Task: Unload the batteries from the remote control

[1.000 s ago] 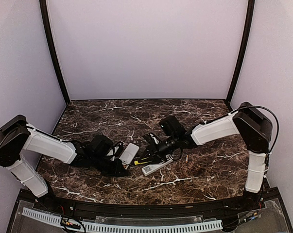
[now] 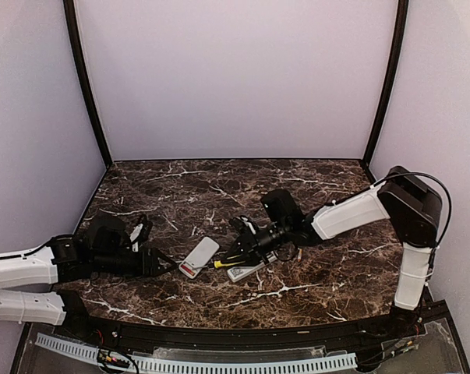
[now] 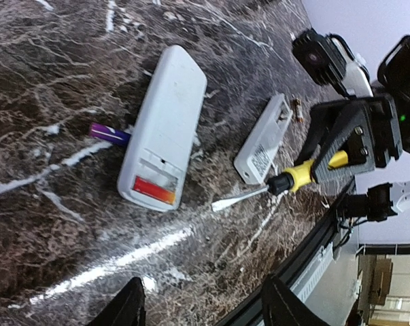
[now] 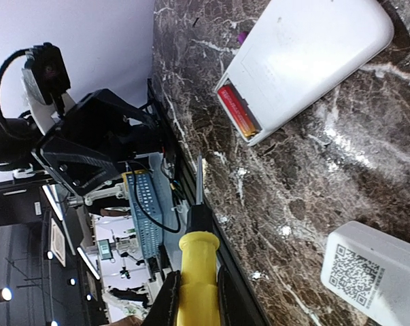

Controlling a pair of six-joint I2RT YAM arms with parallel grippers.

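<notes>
The white remote control lies back up on the dark marble table, its battery bay exposed at the near end. A red battery with an orange end sits in that bay. From under the remote's left side pokes a purple cylinder, the rest of it hidden. My right gripper is shut on the yellow handle of a screwdriver, whose bare tip stands apart from the remote. To the left of the remote, my left gripper is open, and only bare table shows between its fingers.
A white slotted box with a printed code lies right of the remote, near the right gripper. Beyond it is a small copper-coloured piece. The back of the table is clear.
My left arm has drawn back leftward, away from the remote, which is now uncovered in the top view. The remote has shifted slightly left and nearer. The right arm is nearly still.
</notes>
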